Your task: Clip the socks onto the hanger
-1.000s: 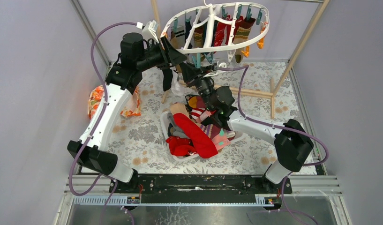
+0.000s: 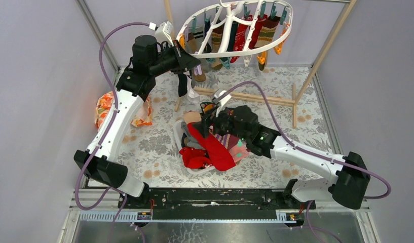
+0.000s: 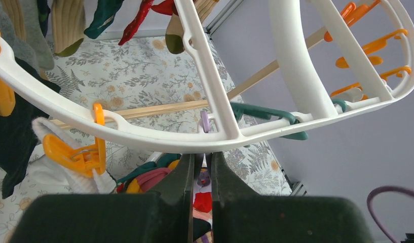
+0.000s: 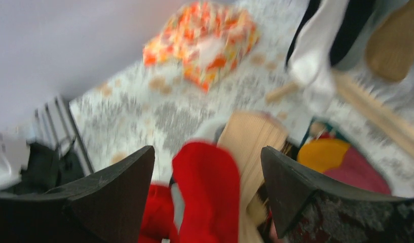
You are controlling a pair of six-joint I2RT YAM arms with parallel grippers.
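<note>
The white hanger carries socks on clips along the back. My left gripper is shut on a purple clip at the hanger's front rim. A white sock hangs in an orange clip left of it. My right gripper stands open over the pile of socks, including a red sock and a beige sock, in a clear bin; the right wrist view is blurred.
An orange patterned cloth lies on the floor at the left. Wooden stand legs cross the floor behind the bin. The floor in front of the bin is clear.
My right gripper has moved from beside the left gripper at the hanger down and toward the front, over the bin. My left gripper has barely moved.
</note>
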